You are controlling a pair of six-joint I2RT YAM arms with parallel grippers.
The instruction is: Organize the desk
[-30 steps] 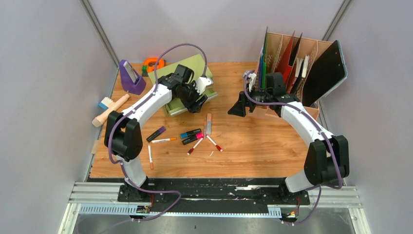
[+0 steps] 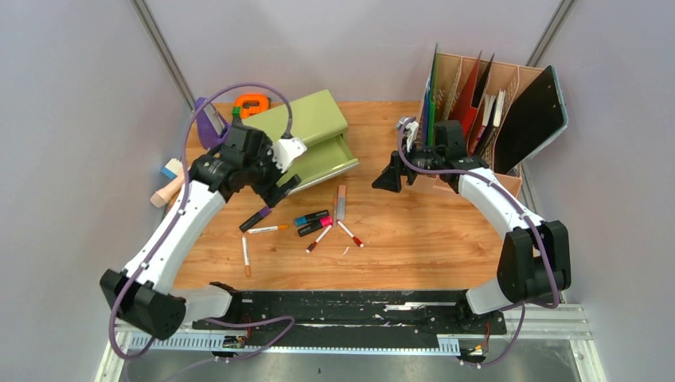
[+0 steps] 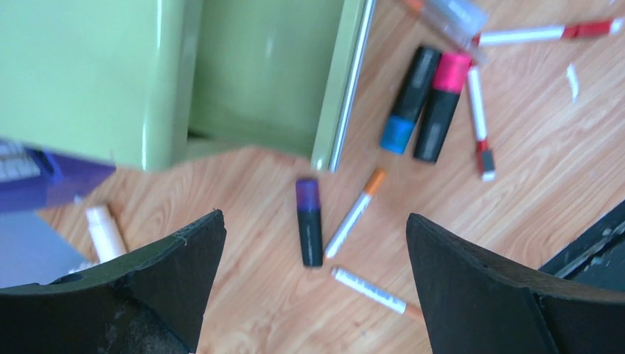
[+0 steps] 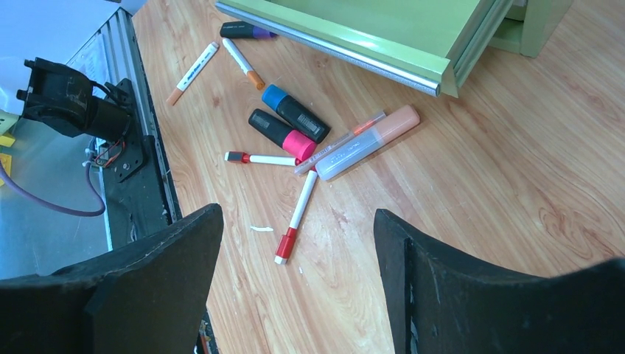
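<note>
Several markers and pens lie mid-desk, among them a black pink-capped marker [image 2: 314, 227], a blue-capped one [image 2: 310, 216], a purple-capped one [image 2: 255, 219] and thin white pens [image 2: 267, 229]. A long pink-ended case [image 4: 368, 140] lies beside them. The green drawer unit [image 2: 298, 115] has its drawer out, visibly empty where seen. My left gripper [image 2: 282, 187] hangs open over the desk by the drawer's left front, nothing between its fingers. My right gripper [image 2: 394, 175] is open and empty, right of the drawer.
A crowded file organizer [image 2: 462, 87] fills the back right. A purple holder [image 2: 207, 123], orange tape dispenser [image 2: 251, 102] and wooden roller [image 2: 167, 191] sit at left and back. The front right of the desk [image 2: 430, 247] is clear.
My left arm has swung left, carrying its gripper off the drawer's right part toward its left front. The right arm is nearly unmoved, very slightly lower in the top view.
</note>
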